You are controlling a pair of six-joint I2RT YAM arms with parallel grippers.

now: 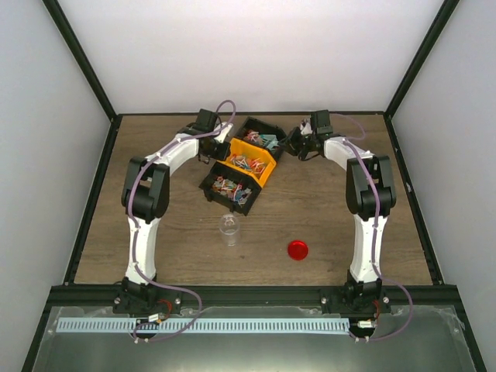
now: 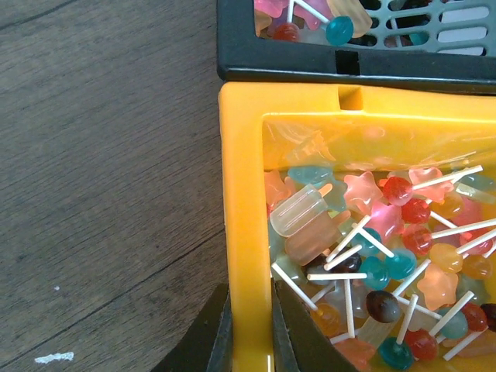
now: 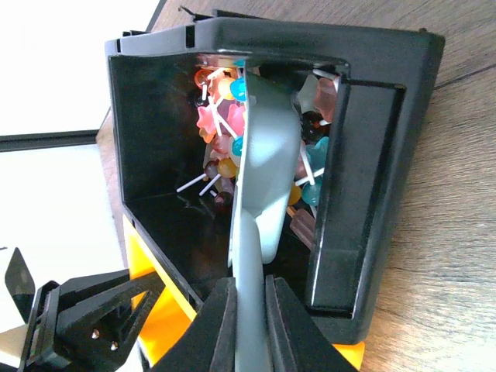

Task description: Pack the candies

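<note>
Three bins of candies stand in a slanting row: a black back bin (image 1: pixel 254 122), a yellow middle bin (image 1: pixel 263 179) and a black front bin (image 1: pixel 232 203). In the left wrist view, my left gripper is shut on the yellow bin's side wall (image 2: pixel 244 194); lollipops, stars and popsicle shapes (image 2: pixel 372 256) fill that bin. My right gripper is shut on the handle of a pale blue-grey scoop (image 3: pixel 271 147), whose bowl is inside the back bin among candies (image 3: pixel 225 116). How much candy the scoop holds is hidden.
A clear jar (image 1: pixel 229 229) stands in front of the bins. To its right lies a red lid (image 1: pixel 297 249). The left gripper's body (image 3: pixel 85 310) is close by in the right wrist view. Bare table (image 1: pixel 325 201) lies right of the bins.
</note>
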